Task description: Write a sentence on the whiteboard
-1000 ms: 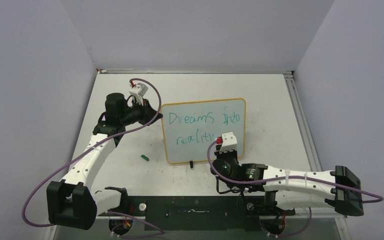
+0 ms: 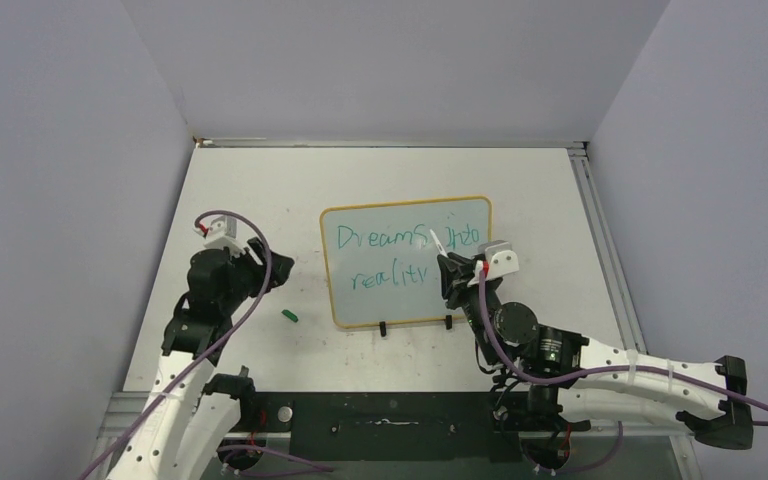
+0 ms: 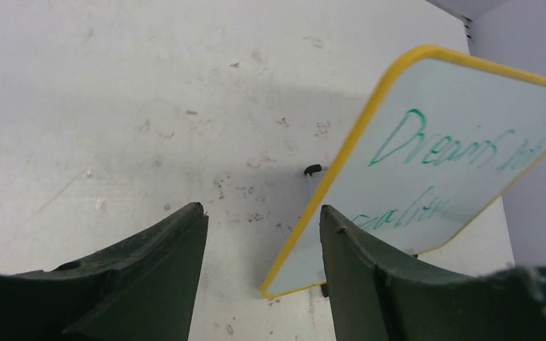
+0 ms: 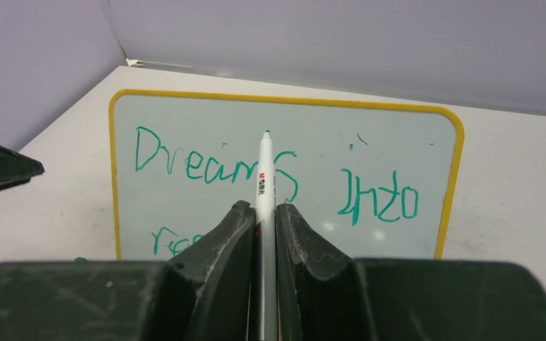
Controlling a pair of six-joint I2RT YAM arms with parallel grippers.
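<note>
The yellow-framed whiteboard [image 2: 410, 305] carries green handwriting, "Dreams into" above "reality". In front of its lower right part is my right gripper [image 2: 443, 262], shut on a white marker [image 4: 266, 186] that points up with its dark tip bare. Seen in the right wrist view, the marker covers part of the "m" in "Dreams", and the lower line is mostly hidden behind the fingers [image 4: 220, 256]. Left of the board, clear of it, my left gripper is open with nothing between its fingers. A small green cap [image 2: 290, 315] lies on the table below that gripper.
Two black clips [image 2: 382, 329] hold the board's bottom edge. The white table [image 2: 260, 180] is bare behind the board and to its right. Purple cables run along both arms. Grey walls enclose the sides and back.
My left gripper has drawn back from the board's left edge, leftward and toward the front, and now stands open. The right gripper has moved right and up with the marker, uncovering the end of "reality".
</note>
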